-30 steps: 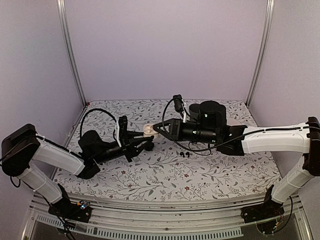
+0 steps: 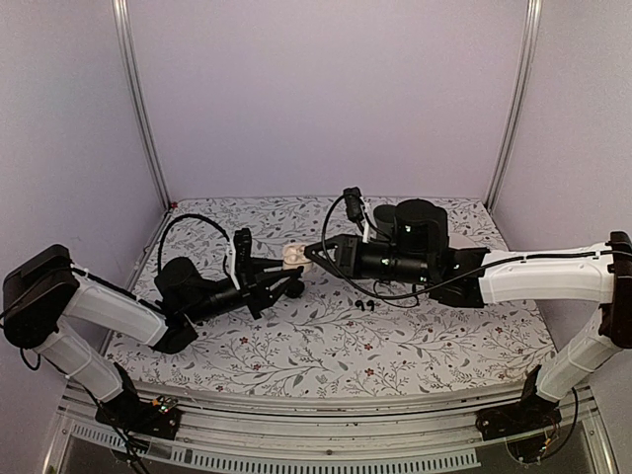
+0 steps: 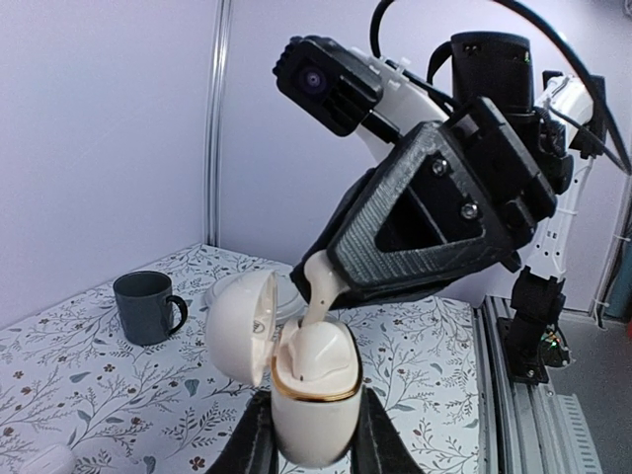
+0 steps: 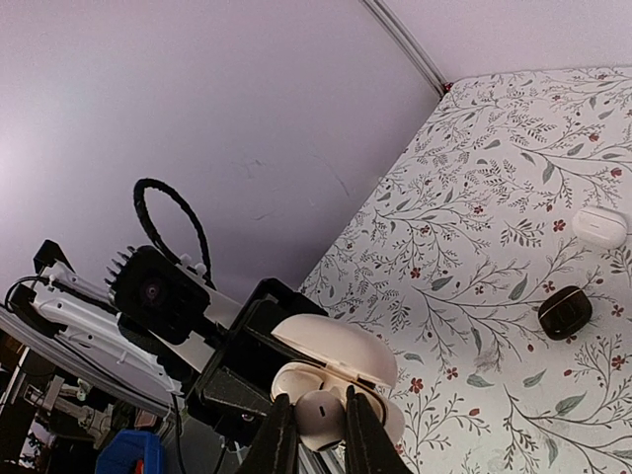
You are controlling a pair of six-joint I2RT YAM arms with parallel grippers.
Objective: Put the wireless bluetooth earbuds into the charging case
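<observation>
The white charging case [image 3: 316, 415] with its lid [image 3: 237, 326] open is held upright in my left gripper, shut on it near the middle of the top view. My right gripper is shut on a white earbud at the open case; in the left wrist view the earbud's stem rises above the case's top between the lid and my right gripper. I cannot tell how deep the earbud sits in the case.
A dark mug [image 3: 143, 308] and a white plate stand at the back right of the table. A black case [image 4: 565, 313] and a white case [image 4: 598, 226] lie on the table, with small black items [image 2: 365, 304] near the middle. The front of the table is clear.
</observation>
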